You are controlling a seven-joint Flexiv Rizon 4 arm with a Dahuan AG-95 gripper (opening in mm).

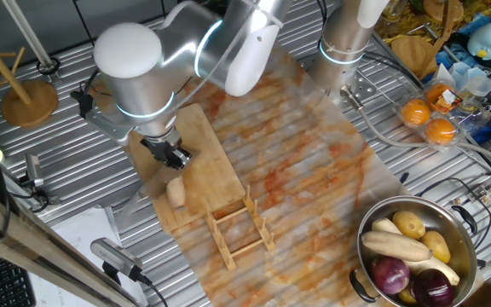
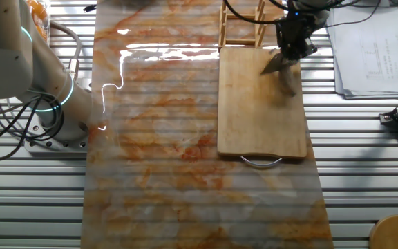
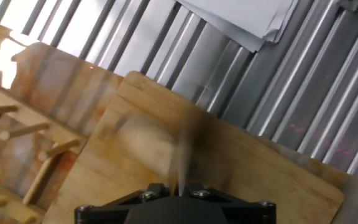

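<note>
My gripper (image 1: 177,159) is shut on a knife whose grey blade (image 1: 141,194) is over the wooden cutting board (image 1: 208,170). In the wrist view the knife (image 3: 182,158) is blurred, rising from between the closed fingers. A pale, oblong vegetable (image 1: 176,192) lies on the board just below the gripper in exterior view 1. The blurred vegetable (image 3: 146,143) appears just left of the blade in the wrist view; whether they touch cannot be told. From the opposite side, exterior view 2 shows the blade (image 2: 275,63) over the board's far part.
A wooden rack (image 1: 241,232) with upright pegs stands against one end of the board. To the right, a steel pot (image 1: 460,234) holds potatoes, purple onions and long pale vegetables. Papers (image 2: 368,52) lie beside the board. The marbled mat (image 2: 157,187) is mostly clear.
</note>
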